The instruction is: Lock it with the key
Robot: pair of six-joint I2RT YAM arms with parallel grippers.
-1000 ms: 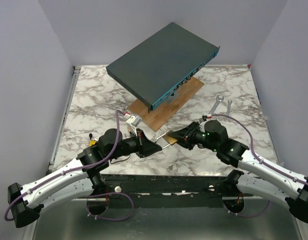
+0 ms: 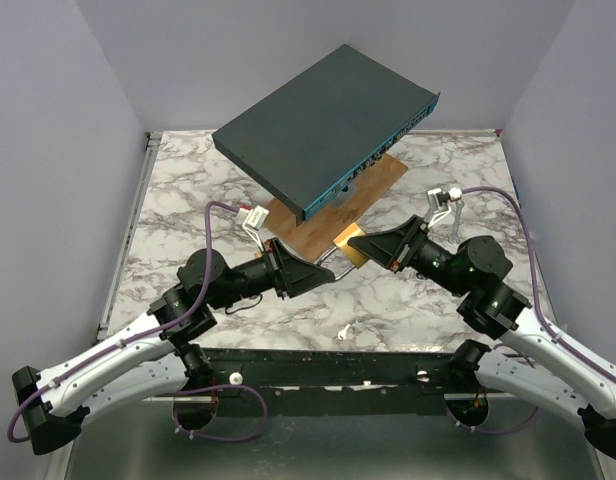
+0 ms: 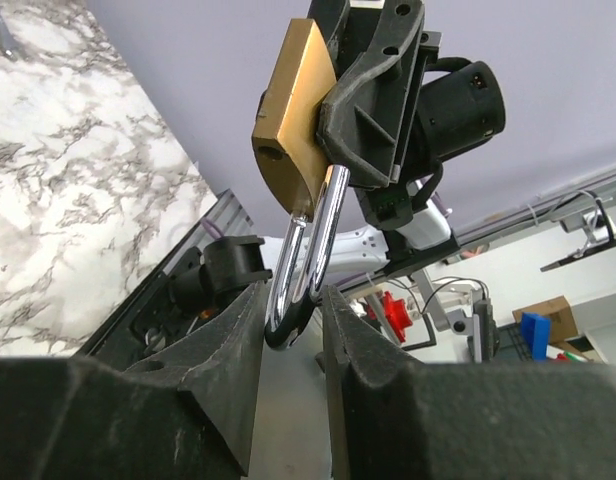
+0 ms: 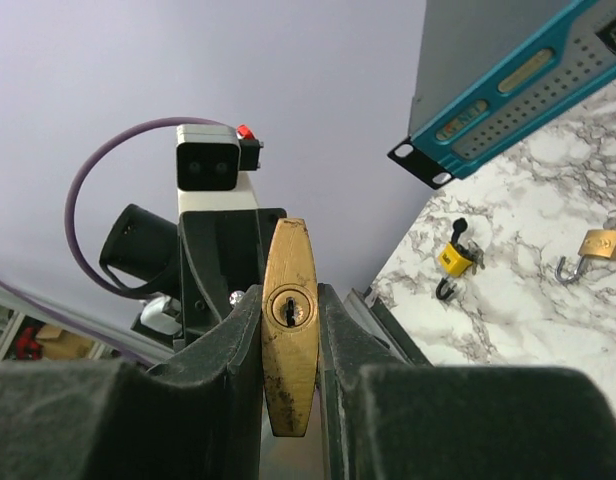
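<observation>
A large brass padlock (image 2: 350, 245) is held in the air over the front of the table, with my right gripper shut on its body. Its keyhole (image 4: 290, 308) faces the right wrist camera, and no key sits in it. In the left wrist view the chrome shackle (image 3: 328, 220) hangs from the body, its curved end between the fingertips of my left gripper, which is open around it. A small pale item (image 2: 344, 332), perhaps a key, lies near the table's front edge; its shape is too small to make out.
Behind the grippers, a dark rack unit (image 2: 328, 125) overhangs a wooden board (image 2: 313, 232). A yellow padlock (image 4: 454, 262) and a smaller brass padlock (image 4: 601, 242) lie on the marble table. Bare marble (image 2: 178, 170) shows at the back left.
Both grippers have shifted up and to the right in the top view, the padlock between them. The padlock's body has turned, and my right arm now covers most of the wrenches.
</observation>
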